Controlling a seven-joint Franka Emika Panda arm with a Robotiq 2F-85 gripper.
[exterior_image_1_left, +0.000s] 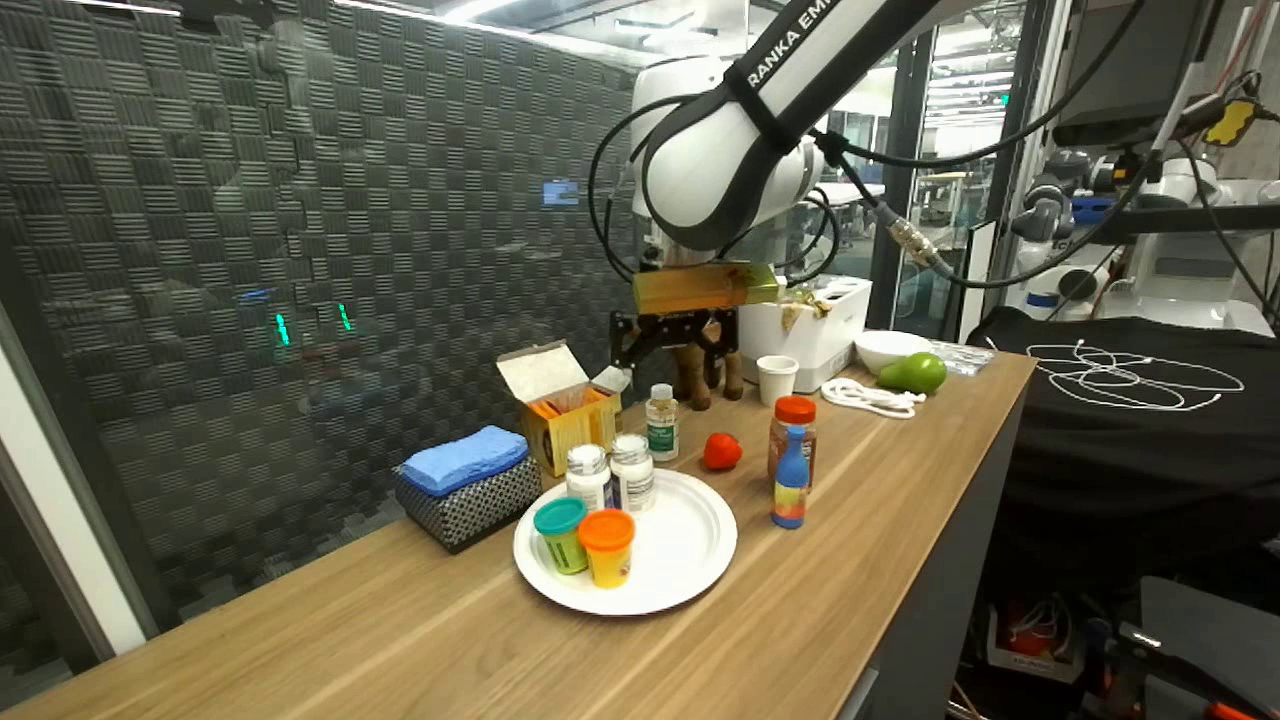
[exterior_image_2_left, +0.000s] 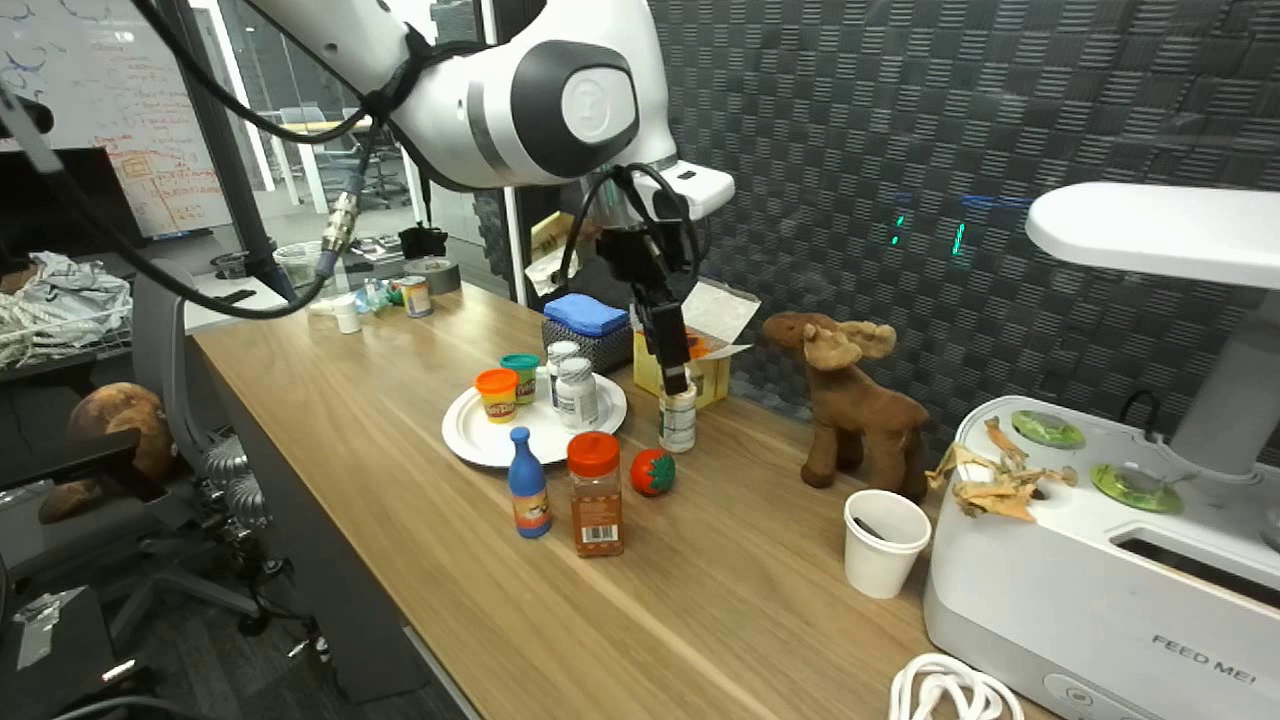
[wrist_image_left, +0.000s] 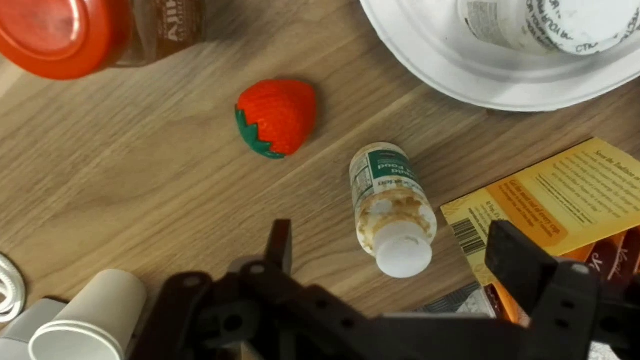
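Observation:
My gripper is open with nothing held, its two fingers far apart. Between and beyond them in the wrist view stands a small clear bottle with a white cap and green label. Exterior view 1 has this bottle upright on the table, below the gripper. Seen from the other side, a dark finger partly overlaps the bottle's top; contact cannot be told. A white plate carries two white pill bottles and two Play-Doh tubs, one orange-lidded, one teal-lidded.
Close to the bottle are an open yellow tea box and a red strawberry. A red-lidded jar and blue bottle stand nearer the front edge. The toy moose and paper cup stand farther along. The front table is otherwise clear.

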